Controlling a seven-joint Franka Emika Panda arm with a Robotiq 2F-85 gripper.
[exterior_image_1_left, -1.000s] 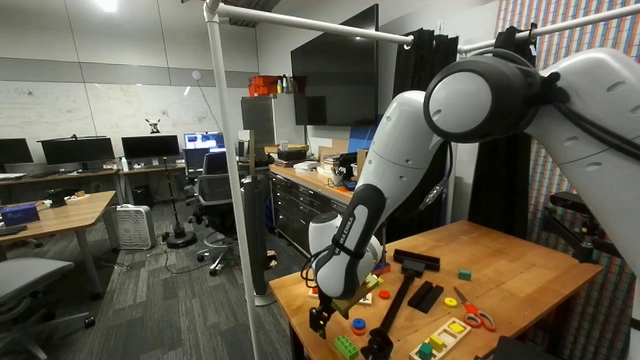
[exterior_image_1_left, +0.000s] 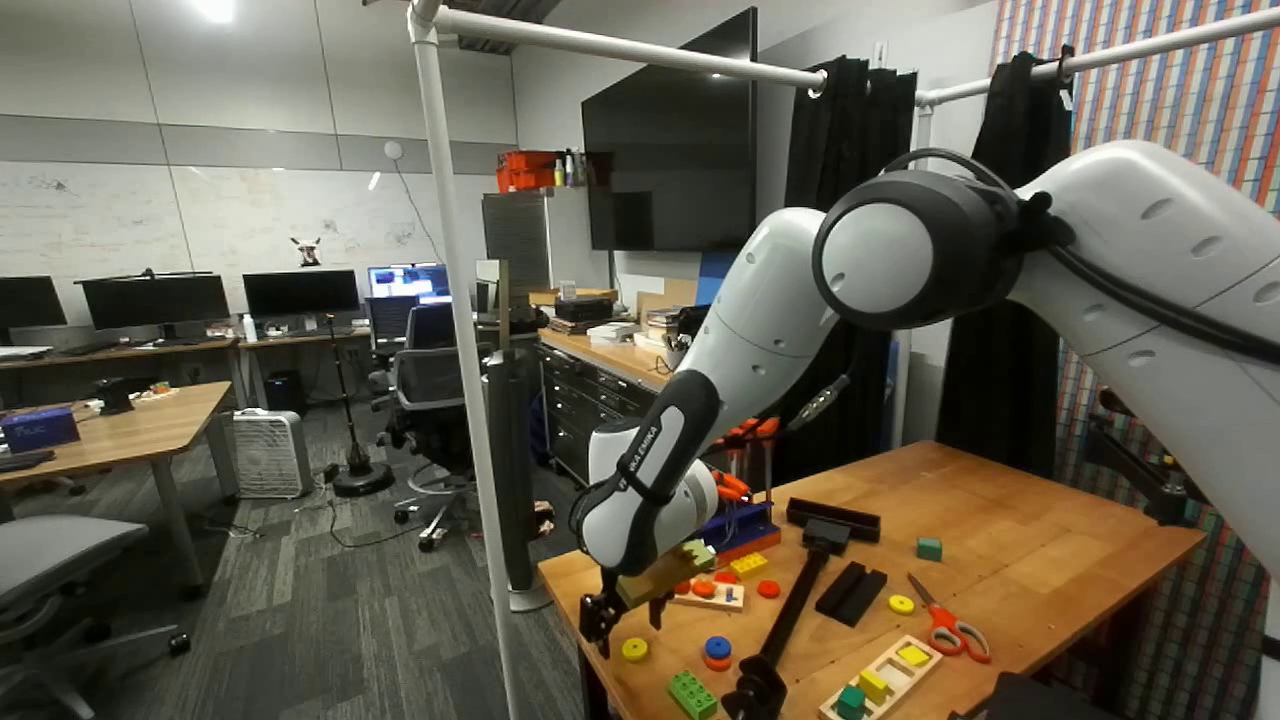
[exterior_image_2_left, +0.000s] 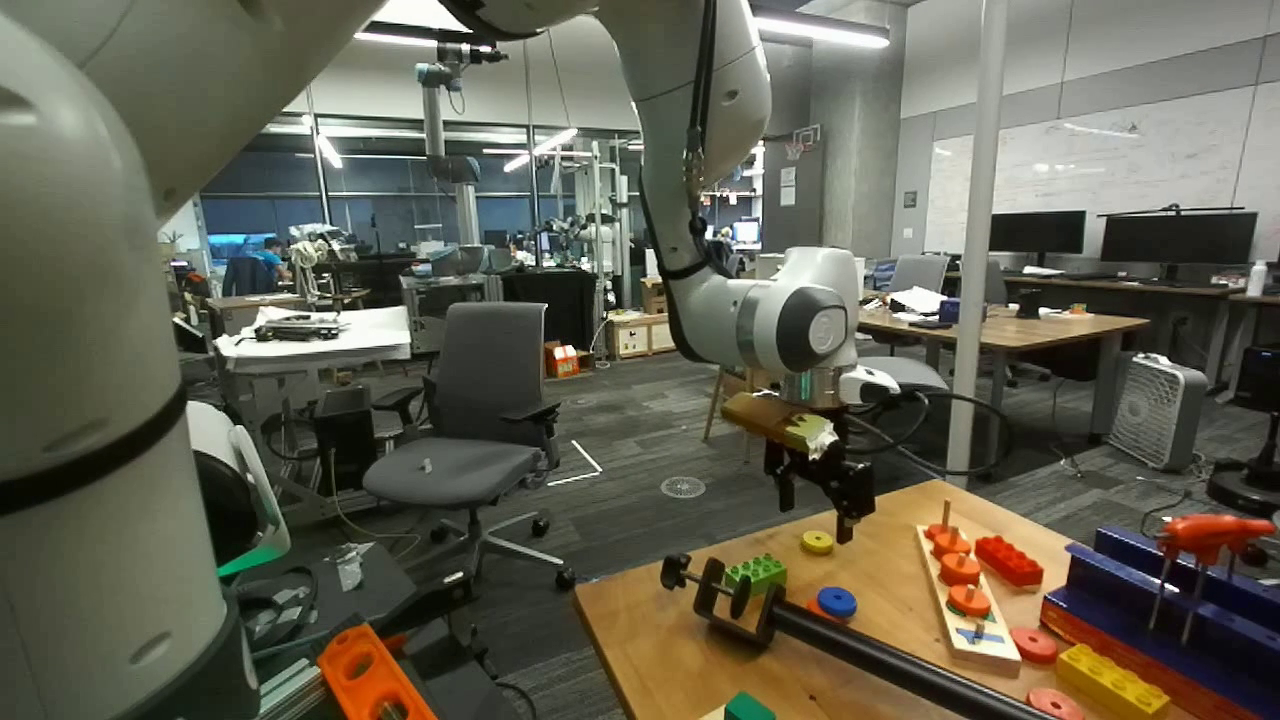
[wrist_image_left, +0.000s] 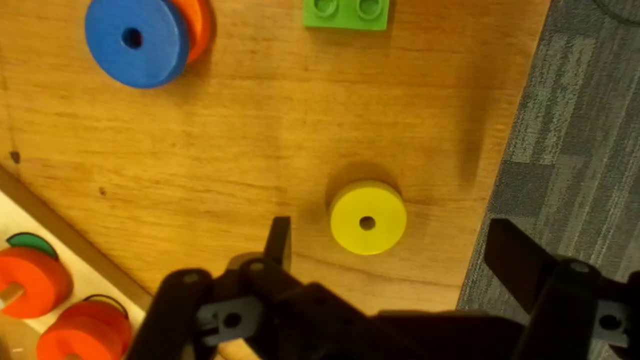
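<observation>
My gripper is open above the table's edge, with nothing held between its fingers. Below it a yellow ring (wrist_image_left: 384, 231) with a small centre hole lies flat on the wood, between the two fingers as the wrist view sees it and nearer the left one. In exterior view 2 the gripper (exterior_image_2_left: 819, 504) hangs a little above the table, and the yellow ring (exterior_image_2_left: 817, 542) shows just under it. Exterior view 1 also has the yellow ring (exterior_image_1_left: 635, 649) apart from the gripper.
A blue ring (wrist_image_left: 108, 45) rests partly over an orange one, near a green block (wrist_image_left: 348, 21). The wooden peg board (exterior_image_2_left: 972, 612) carries several orange rings on its pegs. A black bar (exterior_image_1_left: 798, 606) crosses the table. Carpet (wrist_image_left: 558, 150) lies beyond the table's edge.
My arm has moved left and toward the far side in exterior view 1. The yellow ring and more of the peg board have come into sight there.
</observation>
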